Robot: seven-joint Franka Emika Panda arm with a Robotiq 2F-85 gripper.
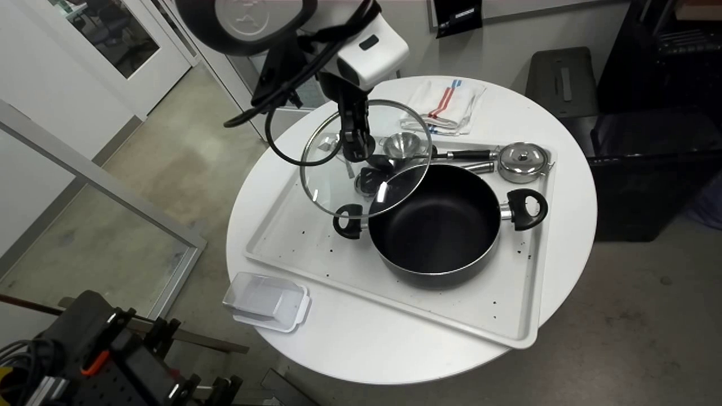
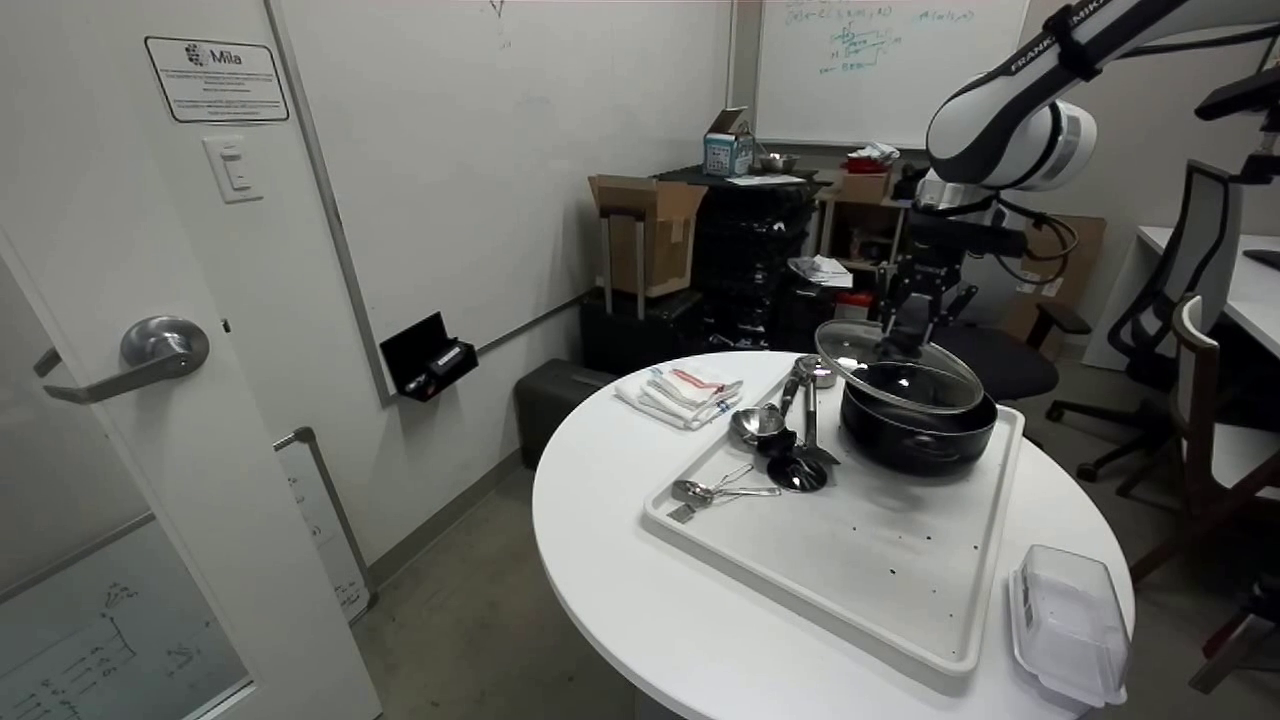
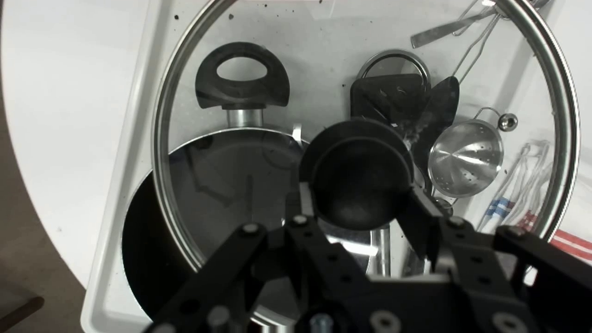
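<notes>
A round glass lid (image 1: 326, 177) with a metal rim hangs in the air, its black knob (image 3: 360, 177) between the fingers of my gripper, which is shut on it. The black pot (image 1: 436, 223) stands open on the white tray (image 1: 406, 298), a handle on either side. From exterior view 1 the lid overlaps the pot's left part; in the wrist view it covers only a portion of the pot (image 3: 147, 249). Exterior view 2 shows the lid (image 2: 846, 344) tilted a little, above the pot (image 2: 918, 438).
Behind the pot lie black utensils (image 3: 388, 100) and a small strainer (image 3: 466, 158). A small lidded steel pot (image 1: 522, 162) sits at the tray's back right corner. A folded towel (image 1: 443, 105) lies behind the tray, a clear plastic box (image 1: 267, 301) at the table's front left.
</notes>
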